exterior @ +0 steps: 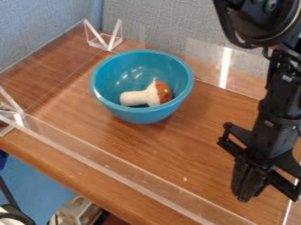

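A teal bowl (pixel 118 68) sits on the wooden table, left of centre, holding a pale mushroom-shaped object (pixel 141 95) with an orange-brown cap, lying on its side. My black gripper (pixel 261 179) hangs low over the right part of the table, right of the bowl and apart from it, its fingers pointing down. How far its fingers are apart is hard to tell, and I see no object held in them.
Clear wooden table (pixel 153 158) lies between the bowl and my gripper and along the front. Clear acrylic triangular brackets (pixel 106 39) stand at the back-left and left edges. A grey wall backs the table; blue floor shows at lower left.
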